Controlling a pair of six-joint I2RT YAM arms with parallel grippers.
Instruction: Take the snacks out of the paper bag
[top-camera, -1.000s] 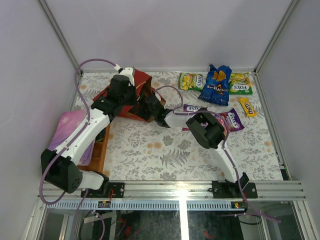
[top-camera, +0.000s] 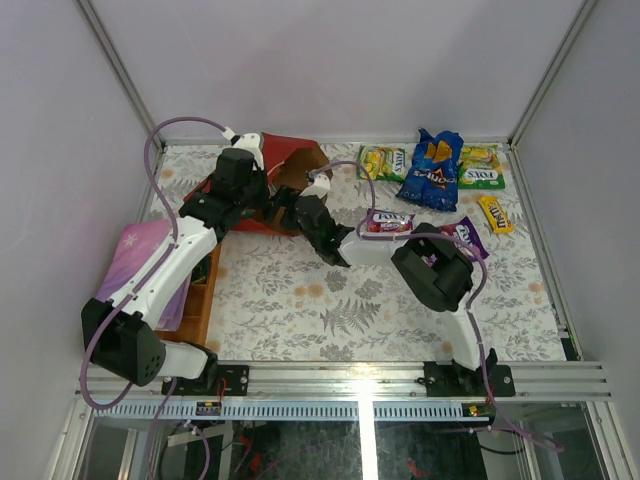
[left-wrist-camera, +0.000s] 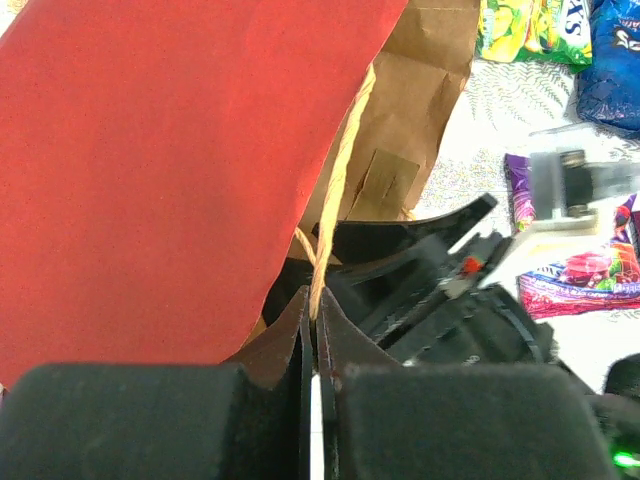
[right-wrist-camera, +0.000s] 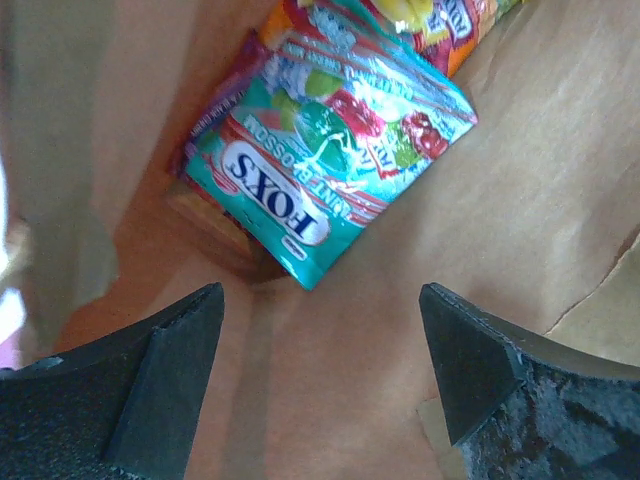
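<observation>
The red paper bag (top-camera: 292, 140) lies open on its side at the back left, brown inside. My left gripper is shut at the bag's rim, on its twisted cord handle (left-wrist-camera: 339, 175). My right gripper stands open inside the bag, nothing between its fingers. Ahead of it, in the right wrist view, lie a turquoise Fox's mint packet (right-wrist-camera: 310, 150) and another colourful packet (right-wrist-camera: 440, 25) partly behind it.
Outside the bag at the right lie a blue snack bag (top-camera: 430, 175), green-yellow packets (top-camera: 480, 170), purple packets (top-camera: 390, 218) and a yellow packet (top-camera: 497, 214). A wooden box (top-camera: 200, 305) stands front left. The front middle is clear.
My right gripper drew back a little to the right. The bag's mouth opened wider. My left arm has barely moved.
</observation>
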